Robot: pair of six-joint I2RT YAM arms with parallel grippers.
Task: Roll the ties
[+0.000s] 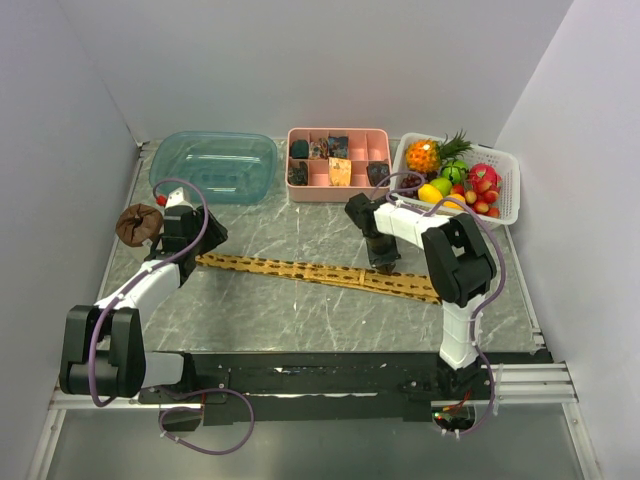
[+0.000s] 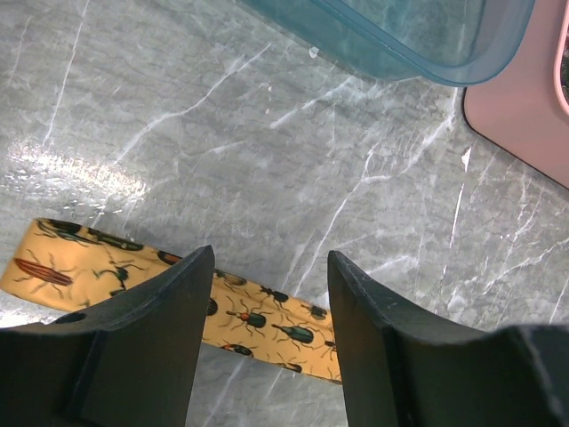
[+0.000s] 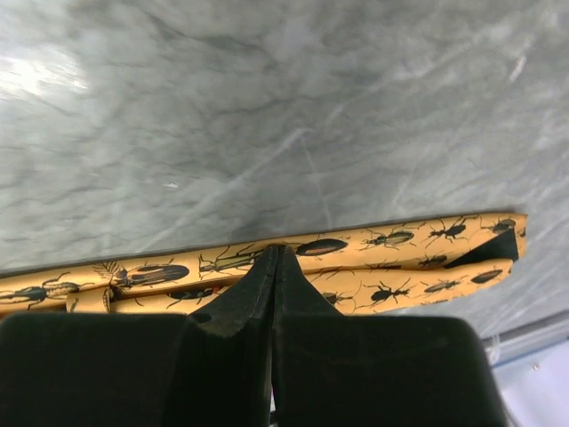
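Observation:
A long yellow tie with insect prints (image 1: 290, 270) lies flat across the marble table, its folded wide end at the right (image 3: 409, 236). In the left wrist view its other end (image 2: 107, 271) lies below my left gripper, which stands open with nothing between its fingers. My right gripper is shut, its fingertips down at the tie's upper strip near the middle of the wide part. Whether any fabric is pinched between them cannot be seen.
A teal plastic bin (image 1: 215, 165), a pink divided box with rolled items (image 1: 338, 195) and a white fruit basket (image 1: 510, 205) line the back. A brown object (image 1: 139, 225) sits at the left edge. The table in front of the tie is clear.

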